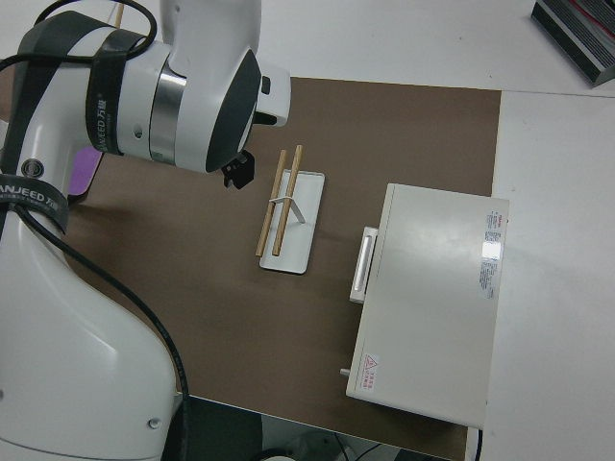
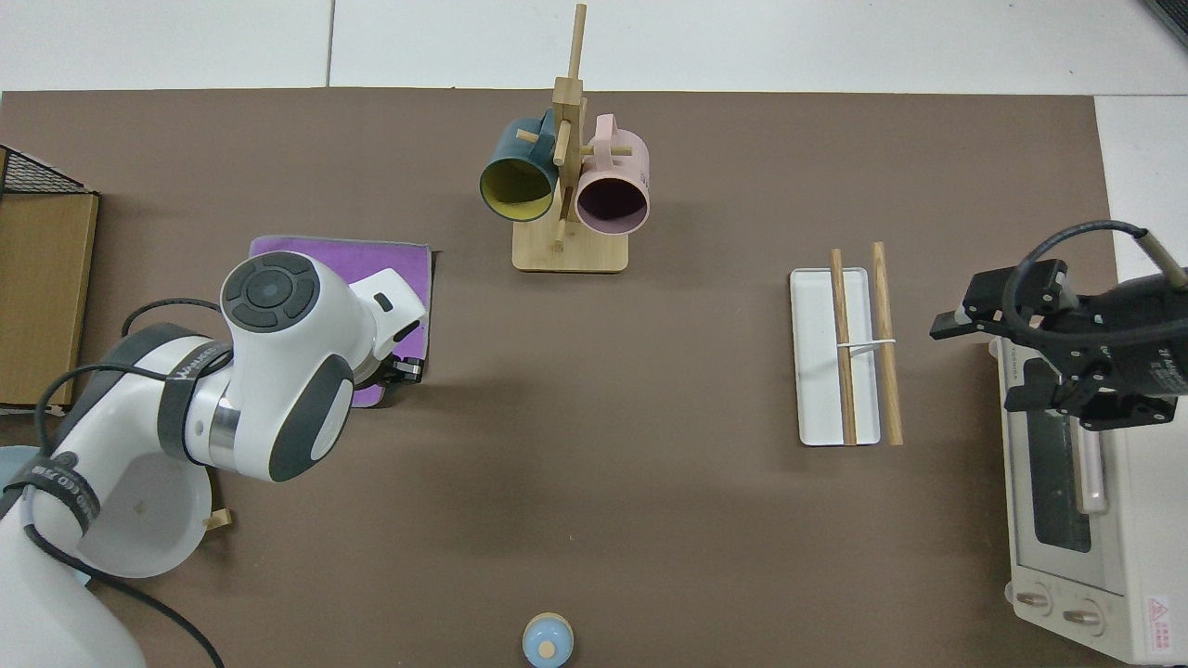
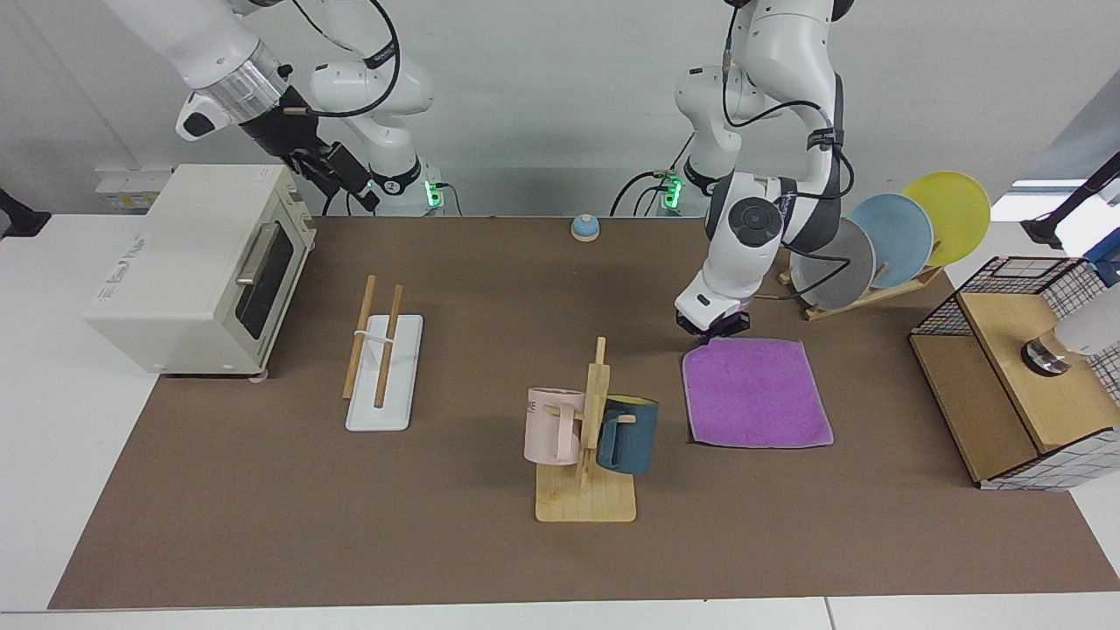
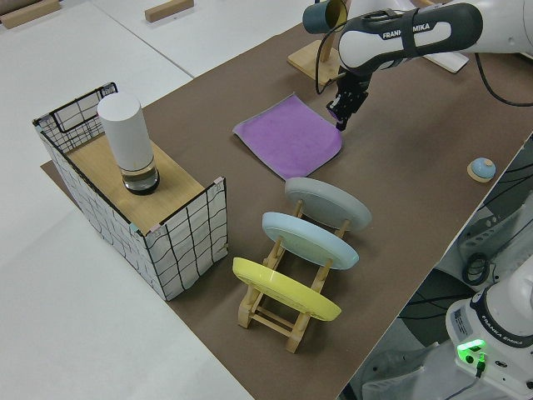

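Note:
My left arm's gripper (image 4: 348, 107) hangs low over the edge of a purple cloth (image 3: 757, 399); its black tip is partly hidden by the white wrist, so whether the gripper is open or shut is unclear. My right gripper (image 3: 354, 180) hangs above the white toaster oven's (image 1: 432, 298) side of the mat; in the top view it is a black assembly, with its fingers not clearly readable. A white board with two wooden sticks (image 2: 812, 356) lies left of the oven. A pink mug (image 2: 626, 178) and a teal mug (image 2: 508, 167) hang on a wooden tree (image 3: 584, 504).
A plate rack holds grey, blue and yellow plates (image 4: 283, 287) beside my left arm. A wire-sided wooden shelf (image 2: 43, 301) stands at the left. A small blue round object (image 2: 547, 640) lies near the front edge. The mat's centre is clear.

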